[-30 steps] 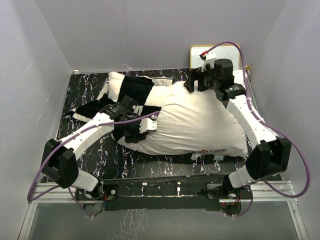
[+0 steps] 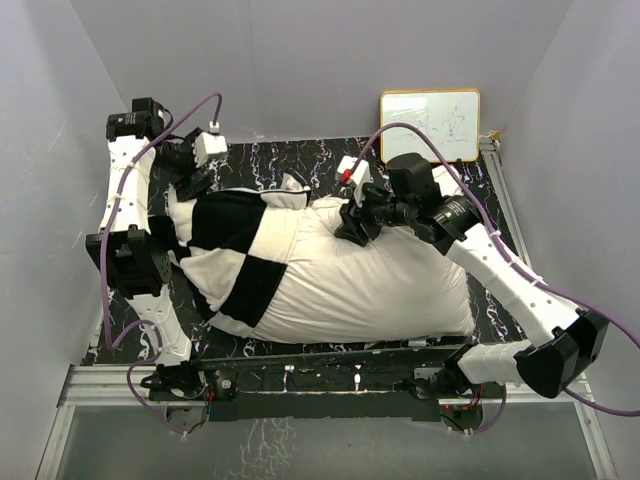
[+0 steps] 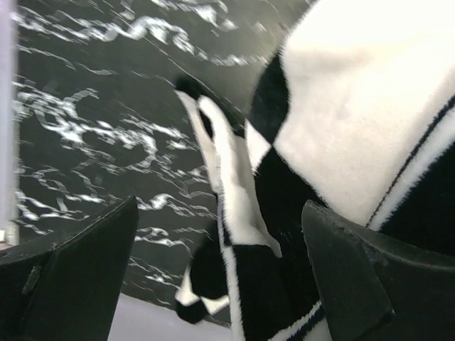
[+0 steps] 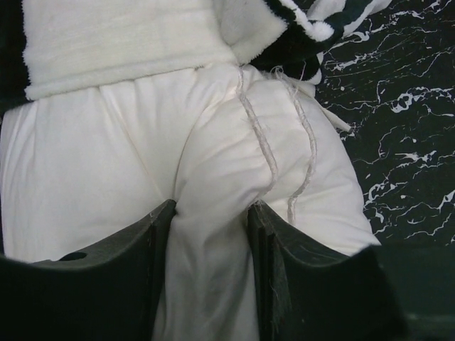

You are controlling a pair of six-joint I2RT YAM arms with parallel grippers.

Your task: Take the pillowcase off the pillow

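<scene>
A white pillow (image 2: 370,290) fills the middle and right of the table, the black-and-white checked pillowcase (image 2: 235,262) bunched over its left part. My left gripper (image 2: 188,175) is high at the table's back left, fingers spread wide above the pillowcase; the left wrist view shows its folds (image 3: 234,185) between them. My right gripper (image 2: 355,222) is on the pillow's upper part. In the right wrist view a fold of white fabric (image 4: 206,263) rises between its fingers; whether they press on it is hard to tell.
A whiteboard (image 2: 430,105) stands at the back right. The dark marbled table (image 2: 285,160) is bare along the back and left edges. Grey walls (image 2: 570,170) enclose it.
My left gripper has swung from the front middle to the back left. My right gripper has moved left and toward the front. The pillow has shifted slightly frontward and left.
</scene>
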